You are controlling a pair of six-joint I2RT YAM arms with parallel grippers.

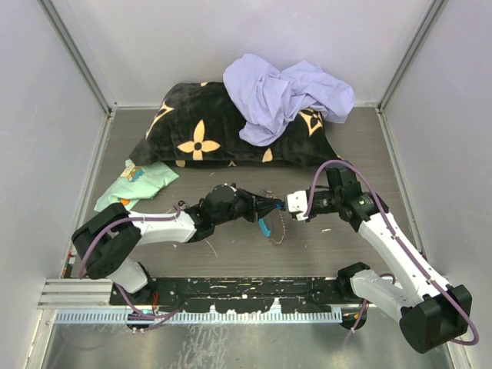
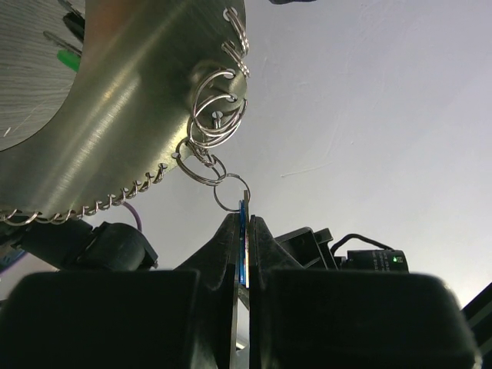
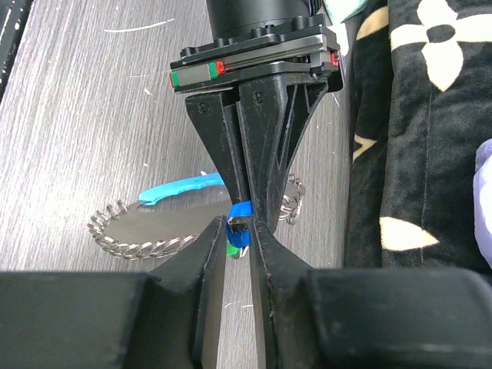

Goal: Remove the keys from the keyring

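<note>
In the left wrist view my left gripper is shut on a thin blue key (image 2: 243,238). A small ring (image 2: 232,175) hangs at its tip, linked to more rings along a curved metal plate (image 2: 115,100). The right wrist view shows the blue key (image 3: 240,208) pinched in the left fingers (image 3: 261,138). My right gripper reaches it from the other side, fingertips close around its end with a narrow gap between them. Whether they grip it is unclear. A green piece (image 3: 232,250) shows behind the key. From above, both grippers meet mid-table.
A light blue strip (image 3: 181,187) and a chain-edged grey plate (image 3: 161,227) hang below the grippers. The black patterned cushion (image 1: 177,127) and lilac cloth (image 1: 269,100) fill the back. A mint cloth (image 1: 142,184) lies at left. Bare table lies to the right.
</note>
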